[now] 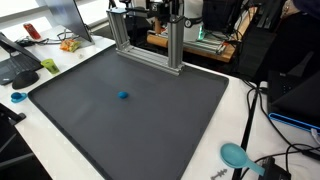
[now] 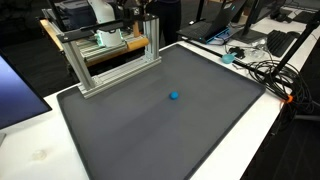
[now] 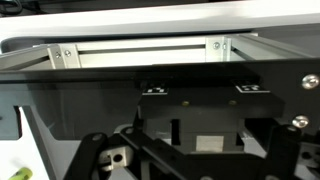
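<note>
A small blue object [image 1: 123, 95] lies alone on the dark grey mat [image 1: 95, 125]; exterior view 2 shows the same blue object [image 2: 173, 96] right of the mat's middle. My gripper stands open at the lower part of the wrist view, its dark fingers apart. A black bar [image 3: 90, 88] crosses that view just ahead of the fingers; whether they touch it I cannot tell. No held object shows between them. In both exterior views the arm's end is near the metal frame at the mat's edge, and its fingertips are hard to make out there.
The silver metal frame [image 2: 122, 78] rises at one mat edge. A teal spoon-like item [image 1: 238, 157] lies off the mat, near cables. A green cup [image 1: 49, 65] and a blue item [image 1: 18, 97] sit on the white table. Most of the mat is bare.
</note>
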